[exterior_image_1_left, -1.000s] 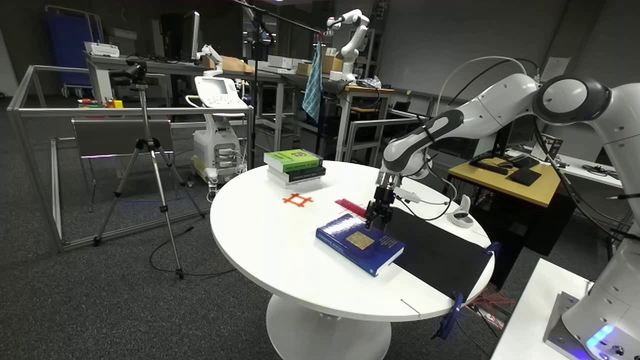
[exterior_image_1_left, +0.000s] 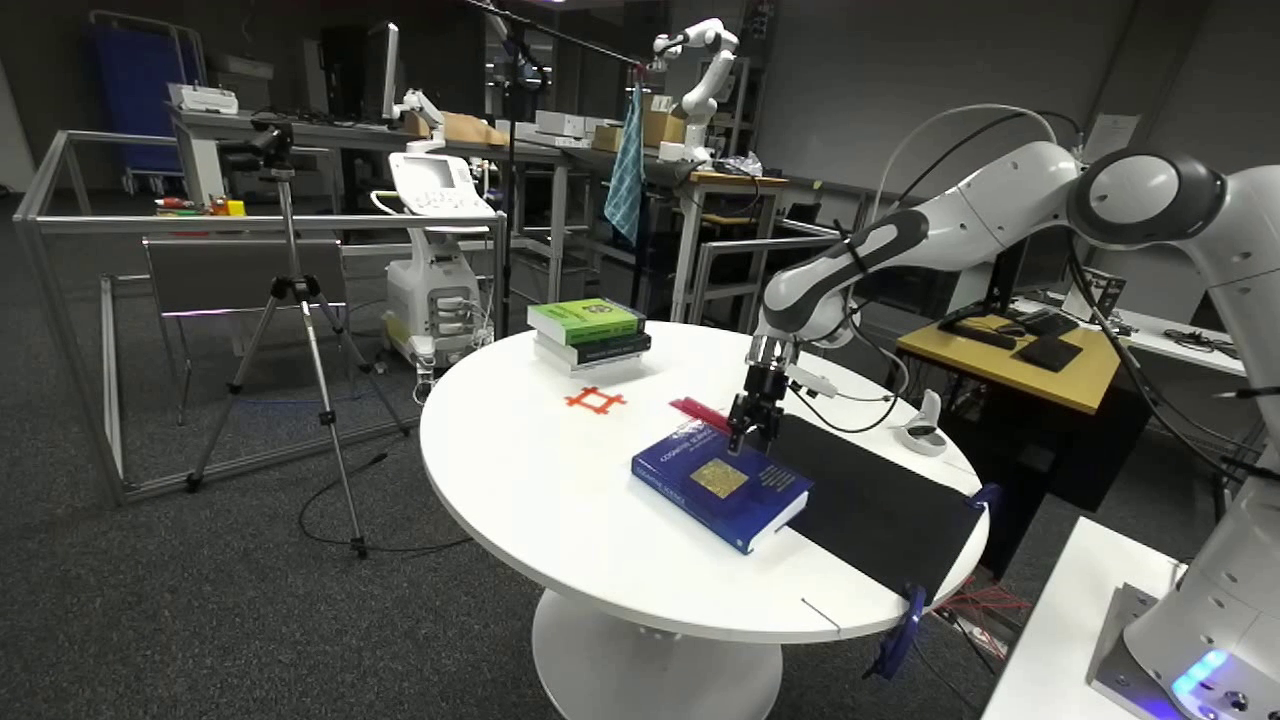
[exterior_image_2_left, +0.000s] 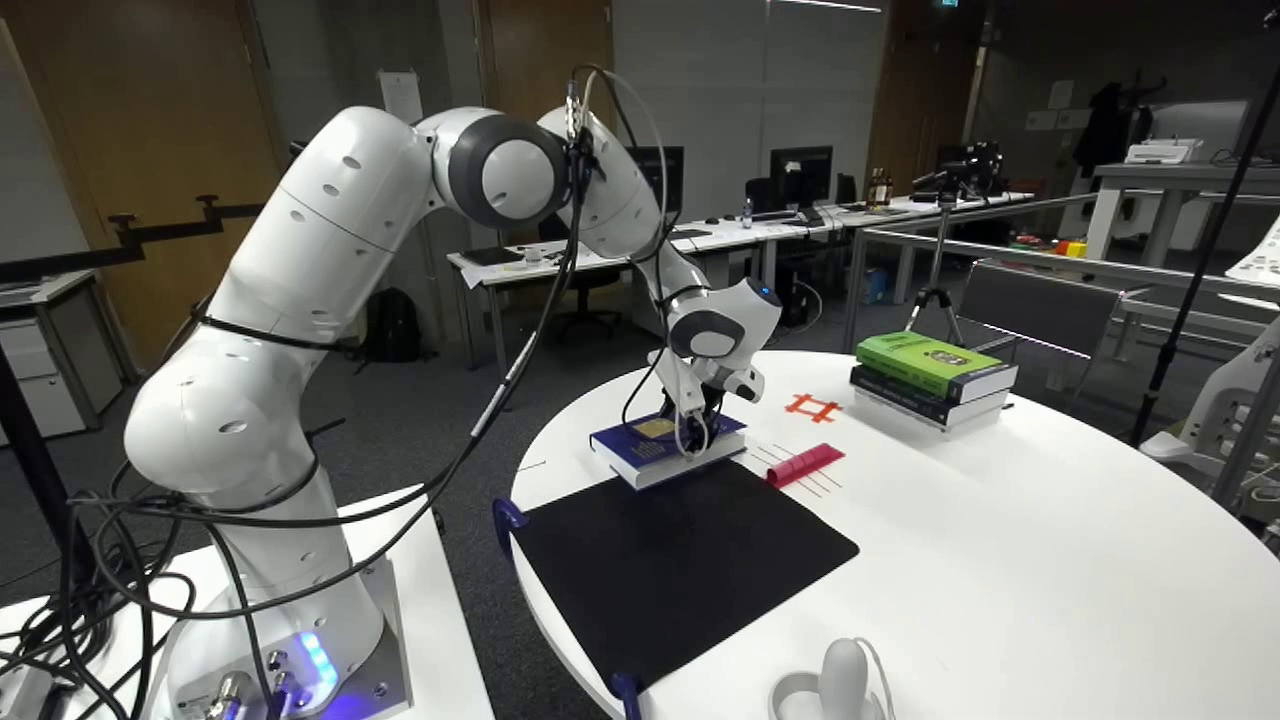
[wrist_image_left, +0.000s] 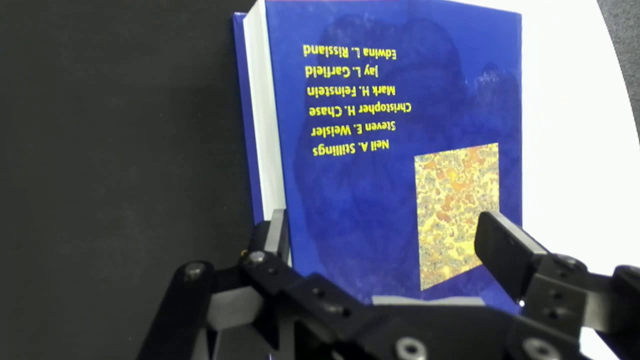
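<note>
A thick blue hardcover book (exterior_image_1_left: 720, 482) lies flat on the round white table (exterior_image_1_left: 516, 480), with a patterned gold panel and yellow author names on its cover (wrist_image_left: 360, 198). My gripper is open, its fingers wide apart and nothing clasped between them. In the wrist view, one fingertip (wrist_image_left: 277, 231) is by the book's page edge, while the other finger (wrist_image_left: 507, 249) is over the gold panel. Seen from outside, the gripper (exterior_image_1_left: 752, 430) is at the book's side nearest the black mat; whether it touches the cover I cannot tell.
The black mat (exterior_image_2_left: 684, 588) spreads beside the book, clamped at the table edge. A red strip (exterior_image_2_left: 805, 464) lies close by. Farther off are an orange frame mark (exterior_image_1_left: 596, 400) and a stack of books (exterior_image_1_left: 588, 330). A white controller (exterior_image_2_left: 840, 684) rests near the rim.
My arm and gripper have shifted slightly to the left in exterior view 1, over the book's edge. The book's cover has lifted slightly at its edge by the mat.
</note>
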